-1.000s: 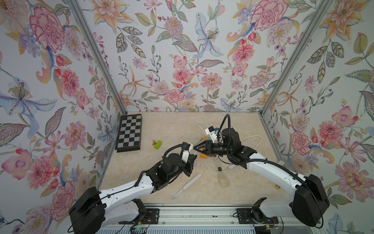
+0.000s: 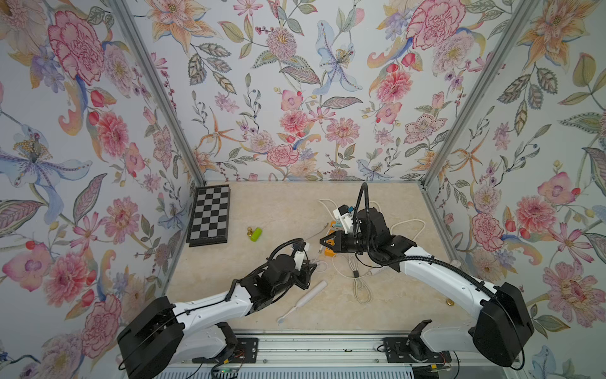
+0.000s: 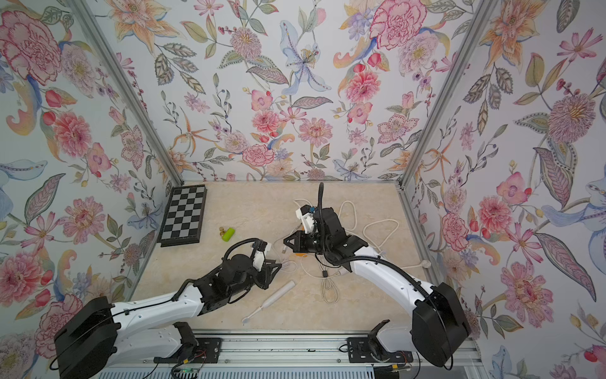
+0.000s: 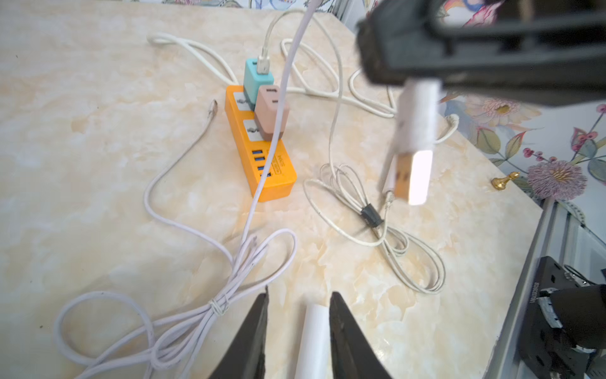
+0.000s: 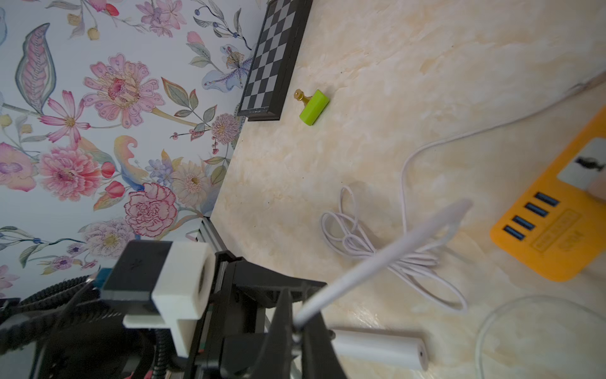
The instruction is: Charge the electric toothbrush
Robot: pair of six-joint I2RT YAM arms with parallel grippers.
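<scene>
The white electric toothbrush (image 2: 311,293) lies on the table below my left gripper (image 2: 304,271), its end between that gripper's fingertips in the left wrist view but beneath them. The left fingers stand apart, empty. My right gripper is shut on a white cable (image 5: 385,257) that rises from a loose coil (image 4: 214,306). An orange power strip (image 4: 258,170) holds a pink adapter (image 4: 271,112) and a teal adapter (image 4: 255,75); more white cables lie around it.
A checkerboard (image 2: 208,214) stands at the back left, with a green object (image 2: 255,234) near it. A bundled cable (image 4: 372,218) lies right of the strip. The table's left middle is mostly clear.
My left gripper has moved slightly left and down, away from the right gripper. My right gripper has shifted a little to the right.
</scene>
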